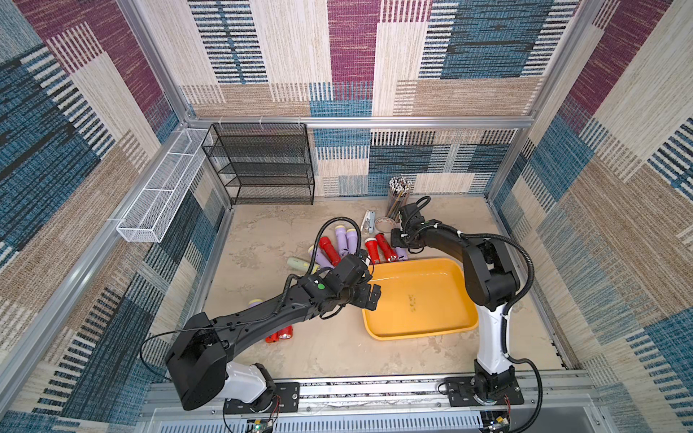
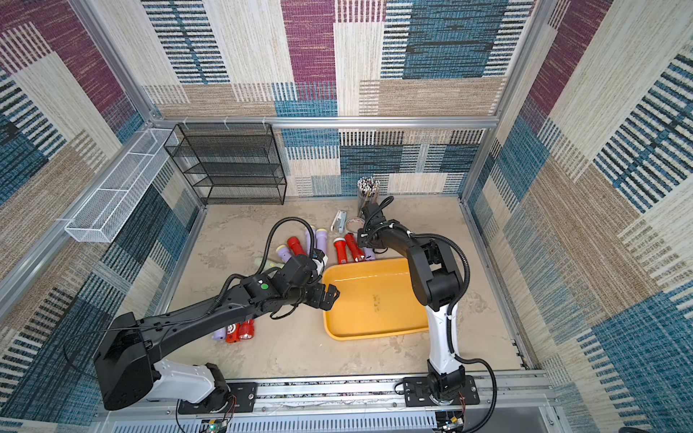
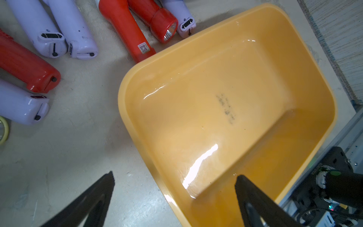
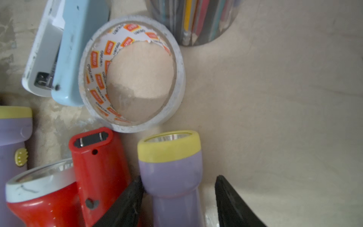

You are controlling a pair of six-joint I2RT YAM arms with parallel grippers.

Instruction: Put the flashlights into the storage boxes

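The yellow storage box (image 1: 415,296) lies empty on the table. My left gripper is open above the box's left rim, nothing between its fingers. In the right wrist view, a purple flashlight with a yellow head (image 4: 170,170) lies between the fingertips of my right gripper. The left finger (image 4: 128,206) is close against it, while a gap shows on the other side. Two red flashlights, one with a white head (image 4: 45,204) and one with a flat end up (image 4: 99,174), lie to its left. More purple and red flashlights (image 3: 24,66) rest left of the box.
A tape roll (image 4: 175,90), a blue stapler (image 4: 81,49) and a pencil holder (image 1: 398,196) stand behind the flashlights. Black shelves (image 1: 263,166) are at the back left. Several flashlights, red ones (image 2: 239,330) among them, lie front left. Table right of the box is clear.
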